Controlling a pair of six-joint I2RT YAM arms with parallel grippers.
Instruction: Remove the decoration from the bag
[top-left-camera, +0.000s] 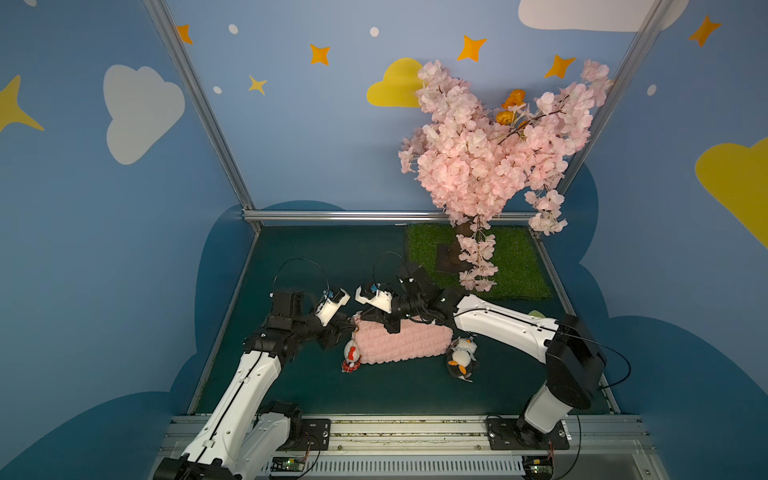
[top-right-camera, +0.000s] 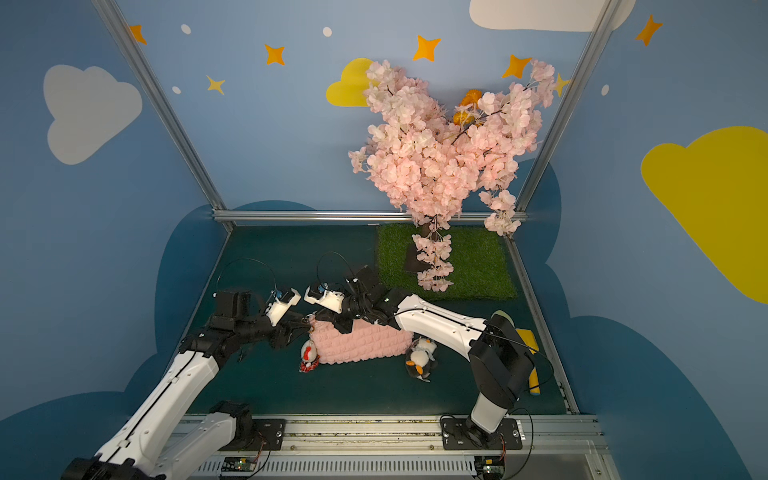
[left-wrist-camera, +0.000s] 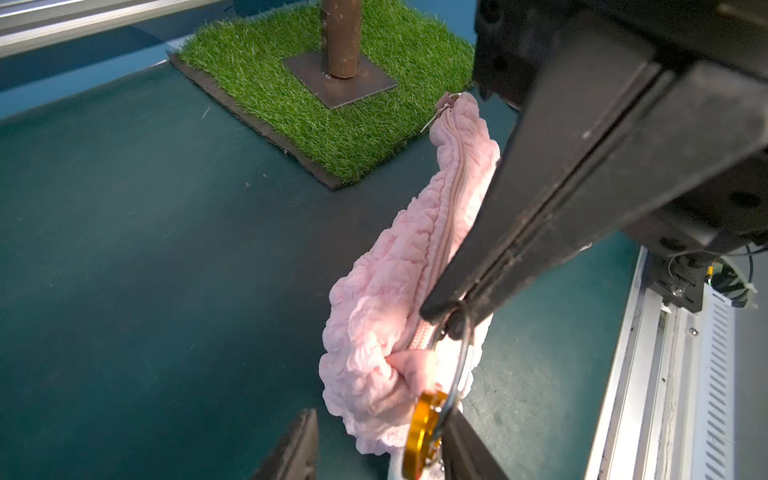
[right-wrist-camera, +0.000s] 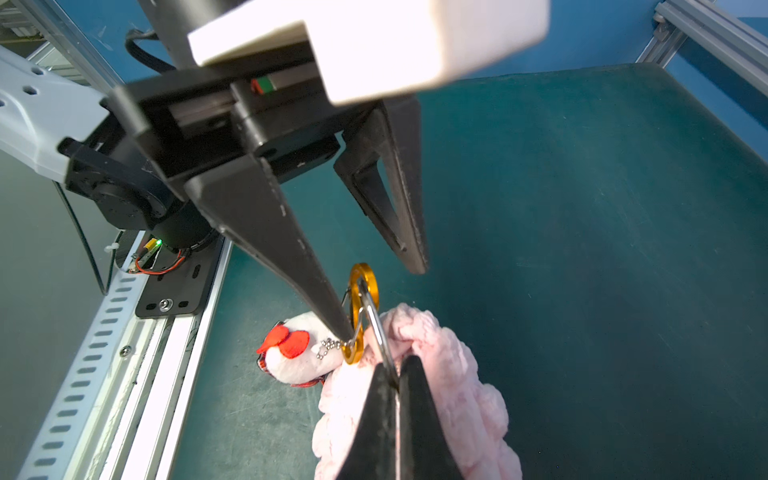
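Observation:
A pink quilted zipped bag (top-left-camera: 404, 340) lies on the green table. At its left end, metal rings join a gold clasp (right-wrist-camera: 360, 280) and a white plush charm with red (right-wrist-camera: 292, 352); a penguin plush (top-left-camera: 460, 360) lies by its right end. My right gripper is shut, its fingertips around the silver ring at the bag's zip end. My left gripper stands part open beside the gold clasp, one finger close against it; whether it touches cannot be told.
A grass mat (top-left-camera: 520, 264) with a blossom tree (top-left-camera: 480, 160) on a post stands at the back right. A yellow object (top-right-camera: 532, 360) lies at the right edge. The left of the table is clear.

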